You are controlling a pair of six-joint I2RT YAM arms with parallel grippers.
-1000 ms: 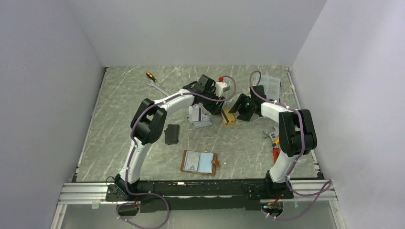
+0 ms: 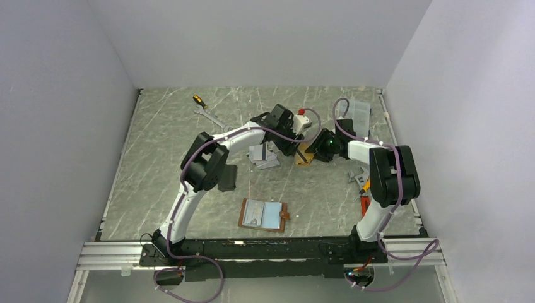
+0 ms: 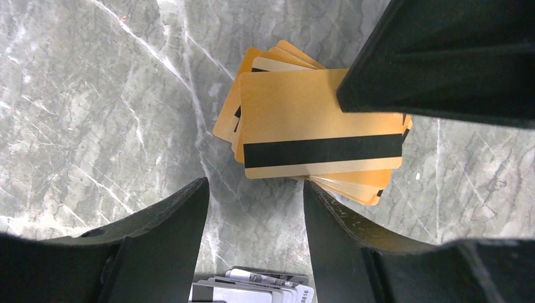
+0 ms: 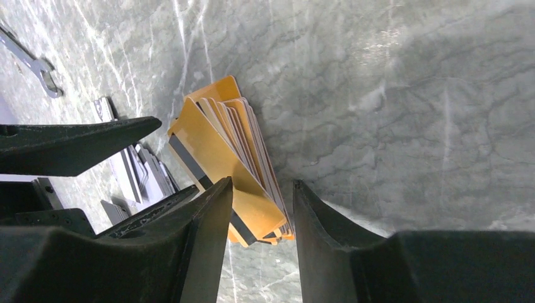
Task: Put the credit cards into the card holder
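Note:
A fanned pile of gold cards (image 2: 303,158) (image 3: 322,123) (image 4: 224,161) lies on the marble table, between my two grippers. My left gripper is open, its fingertips just beside the pile's long edge. My right gripper is open at the pile's end; one fingertip is against the top card, which looks slightly tilted. Silver cards (image 2: 266,161) (image 3: 252,291) lie left of the gold ones. An open brown card holder (image 2: 264,214) with a pale interior lies at the front middle of the table.
A dark flat item (image 2: 227,177) lies left of the silver cards. A screwdriver and wrench (image 2: 208,115) are at back left, a clear container (image 2: 358,117) at back right, tools (image 2: 364,186) along the right side. The left table area is otherwise clear.
My left gripper has moved right toward the gold cards. My right gripper has moved slightly toward the front, closer to the pile.

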